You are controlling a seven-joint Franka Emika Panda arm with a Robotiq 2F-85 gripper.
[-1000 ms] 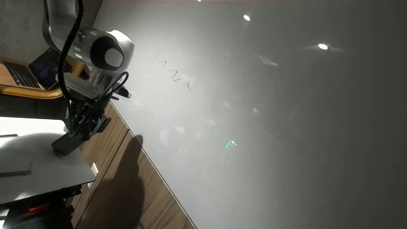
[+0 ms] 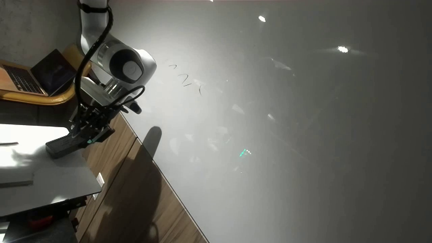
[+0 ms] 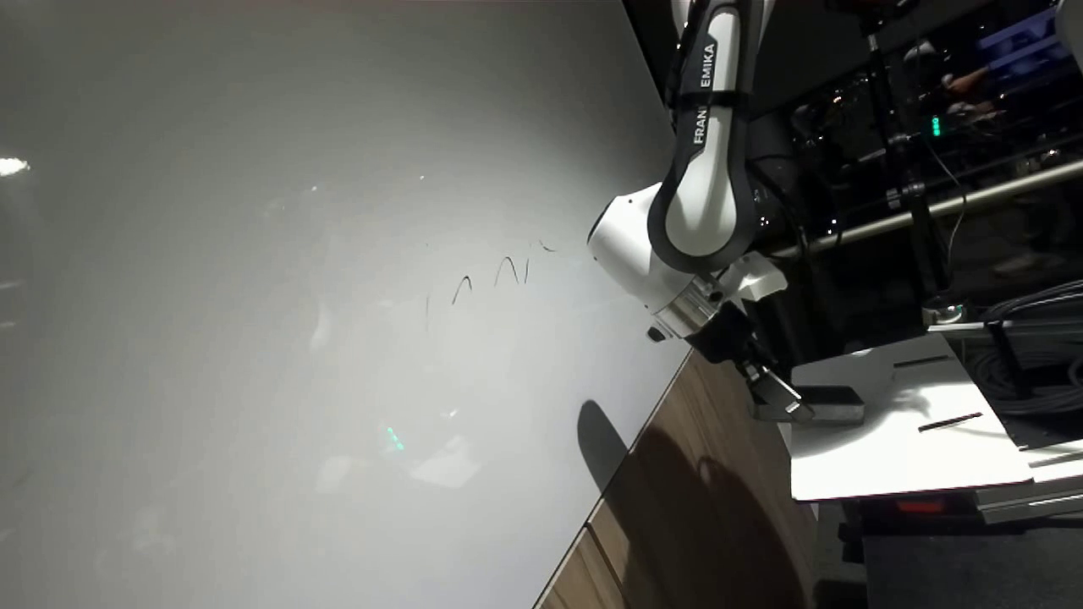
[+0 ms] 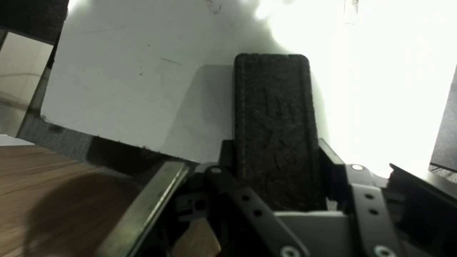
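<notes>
A dark grey rectangular block, like a whiteboard eraser [image 4: 274, 111], is gripped near one end, its felt-like face towards the wrist camera. My gripper is shut on it, a finger pressing each long side. In exterior view 1 the eraser [image 2: 62, 145] is held over the edge of a small white table; in exterior view 2 the eraser [image 3: 827, 404] is at the table's left edge. Whether it touches the tabletop I cannot tell. The large whiteboard [image 2: 283, 121] bears several short black pen marks [image 3: 508, 269], away from the gripper.
The white table [image 2: 60, 178] holds thin dark strips. Wood panelling [image 2: 162, 198] lies between table and whiteboard. A laptop [image 2: 52, 73] rests on a yellow chair behind the arm.
The arm has shifted towards the whiteboard side in exterior view 1 and turned at the wrist. The eraser, still held, has moved slightly left and up and lies flatter.
</notes>
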